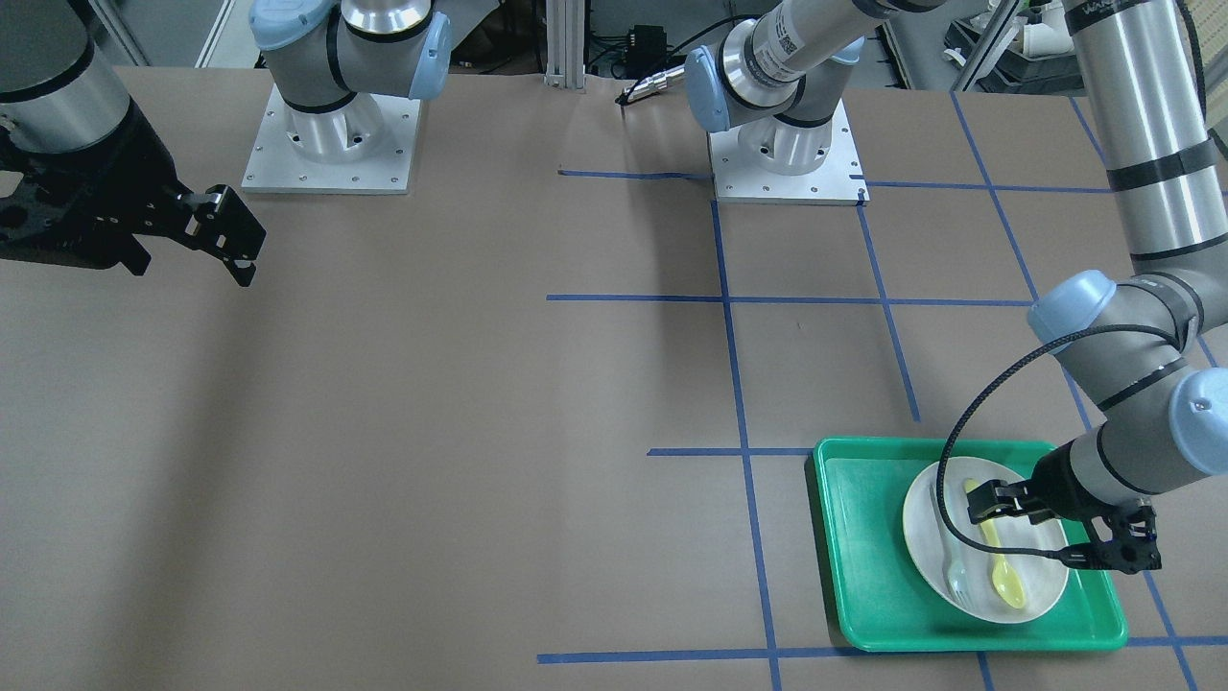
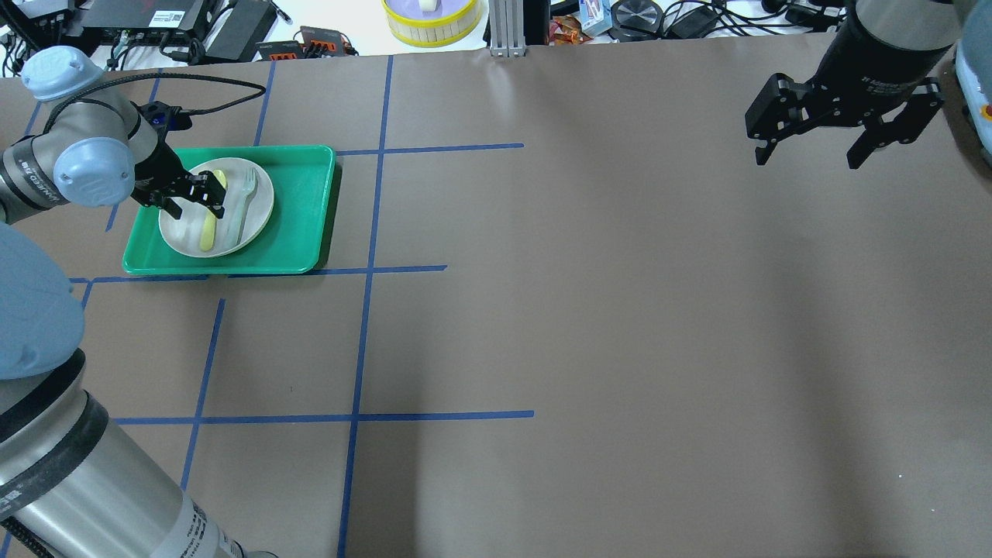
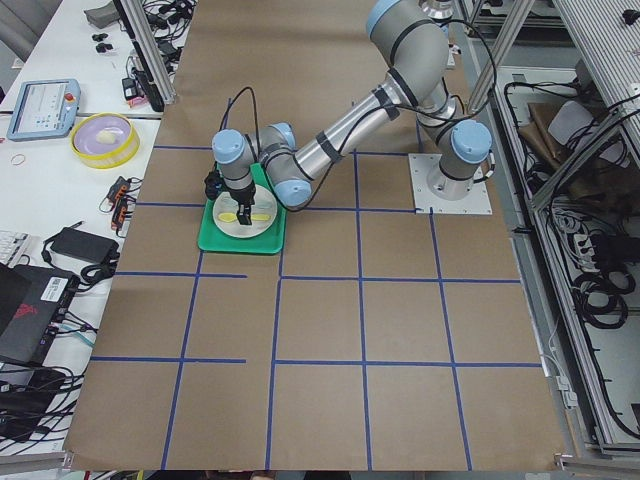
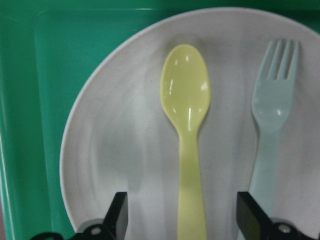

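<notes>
A yellow spoon (image 4: 185, 90) and a pale blue fork (image 4: 275, 95) lie side by side on a white plate (image 4: 115, 150), inside a green tray (image 1: 846, 541). In the left wrist view my gripper is open above the plate, its fingers either side of the spoon's handle, the right one over the fork's lower handle. In the top view the gripper and arm hide part of the plate's upper left.
Other robot arms stand around the table, one with a black gripper (image 2: 837, 121) at the top right of the top view. The table's middle is clear, marked with blue tape. Cables and devices crowd beyond the edge.
</notes>
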